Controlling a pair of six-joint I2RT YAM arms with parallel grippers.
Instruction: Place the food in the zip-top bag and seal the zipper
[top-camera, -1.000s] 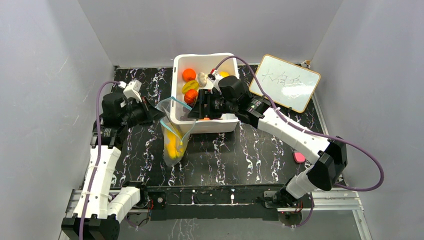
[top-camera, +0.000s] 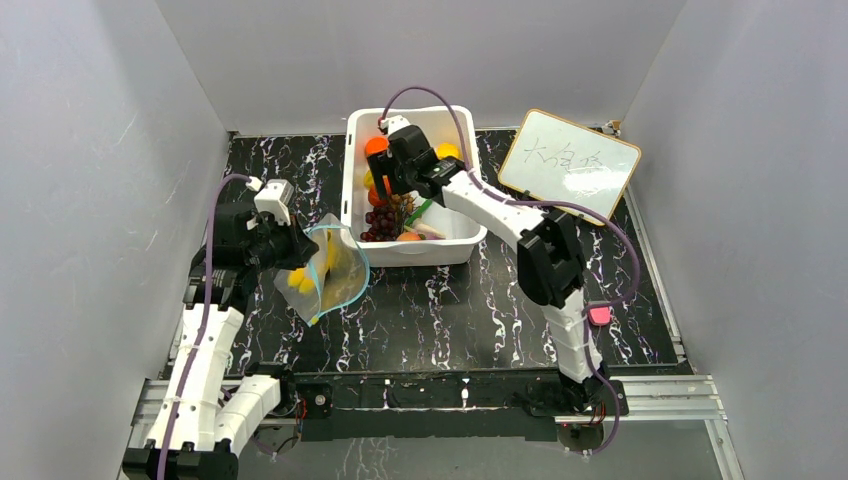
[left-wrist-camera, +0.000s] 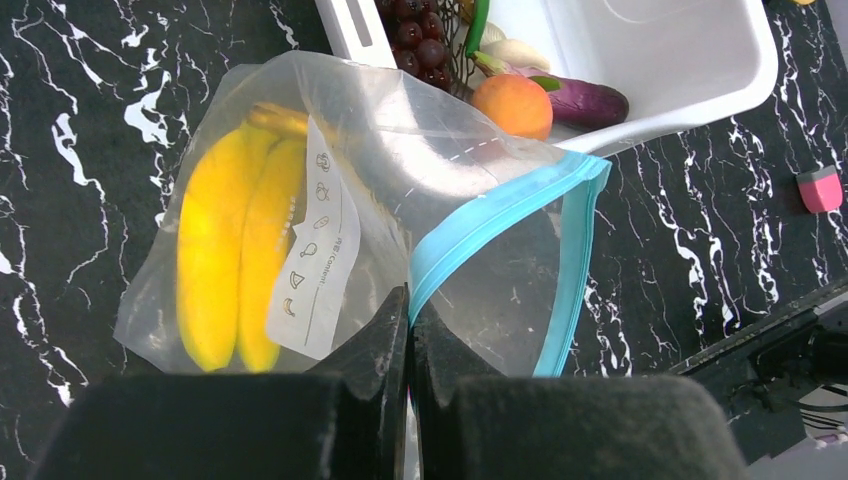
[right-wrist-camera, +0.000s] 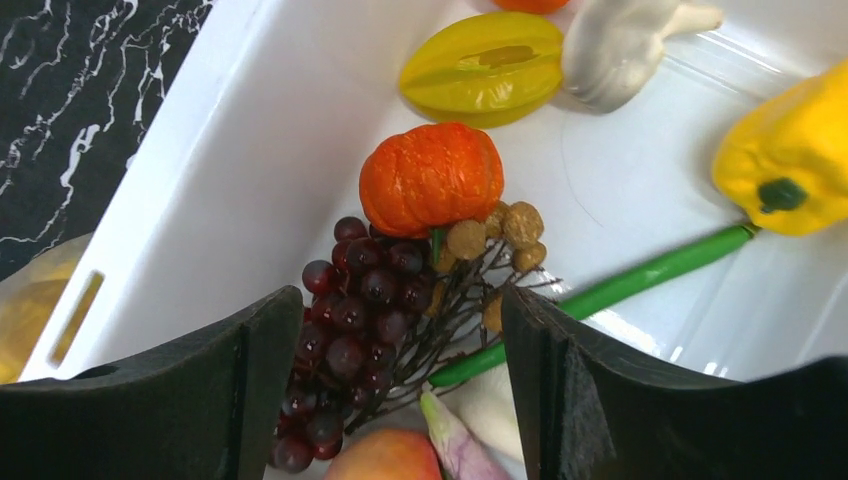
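Observation:
A clear zip top bag (left-wrist-camera: 400, 170) with a light blue zipper band (left-wrist-camera: 505, 212) holds yellow bananas (left-wrist-camera: 215, 240) and a printed paper slip (left-wrist-camera: 318, 260). My left gripper is shut on the bag's edge beside the zipper; the bag's mouth gapes. In the white bin (top-camera: 440, 252) lie dark red grapes (right-wrist-camera: 350, 310), an orange pumpkin (right-wrist-camera: 432, 178), a green bean-like pod (right-wrist-camera: 660, 268), a yellow star fruit (right-wrist-camera: 482, 68) and a yellow pepper (right-wrist-camera: 790, 150). Above the grapes, my right gripper stands open, nothing gripped between its fingers.
An eggplant (left-wrist-camera: 585, 104) and a peach (left-wrist-camera: 512, 105) lie at the bin's near end. A whiteboard (top-camera: 568, 165) leans at the back right, and a pink eraser (top-camera: 599, 315) rests on the right. The table's front middle is clear.
The right arm has left the bag's mouth and swung over the bin, above the produce. The bag, no longer spread between both grippers, has swung left with the left gripper.

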